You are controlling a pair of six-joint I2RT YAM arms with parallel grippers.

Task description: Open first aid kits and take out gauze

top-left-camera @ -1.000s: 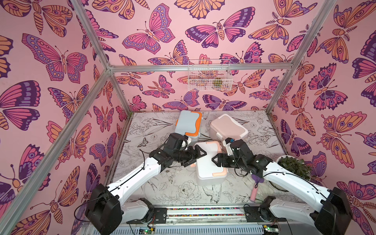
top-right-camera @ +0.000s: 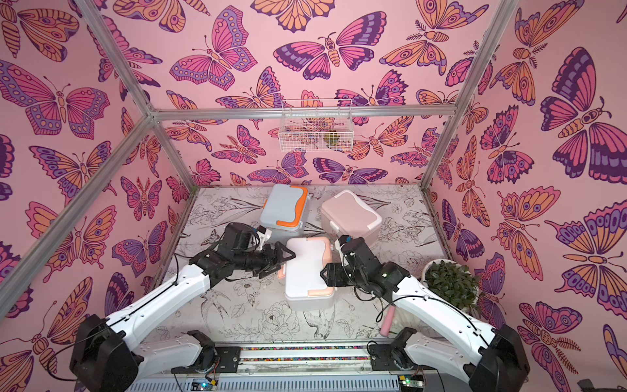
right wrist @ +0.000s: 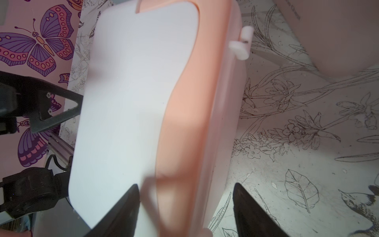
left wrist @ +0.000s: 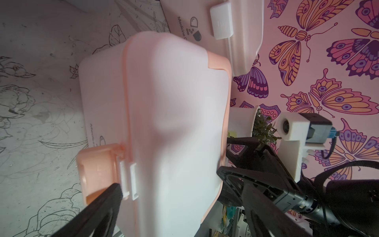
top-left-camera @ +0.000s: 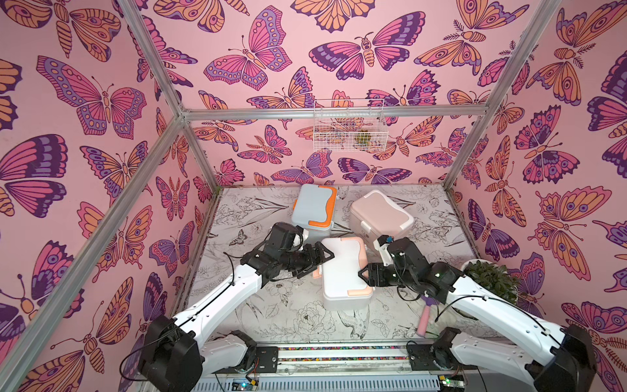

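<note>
A white first aid kit with peach trim [top-left-camera: 342, 261] lies in the middle of the table, its lid down. On its left side a peach latch [left wrist: 96, 171] sticks outward from the wall. My left gripper [top-left-camera: 318, 258] is at the kit's left edge, fingers spread wide with the kit between them in the left wrist view, and nothing gripped. At the opposite edge is my right gripper, its fingers apart over the peach strip; contact cannot be told. No gauze shows.
Behind stand a grey-blue kit with orange trim [top-left-camera: 312, 205] and a pale pink kit [top-left-camera: 382, 212], both lids down. A potted plant [top-left-camera: 490, 282] and a pink-handled object [top-left-camera: 423, 320] are at the right. Free table lies at the left.
The white kit has shifted slightly left and straightened. My left gripper has moved to the left. The right gripper has moved slightly toward the front along its edge.
</note>
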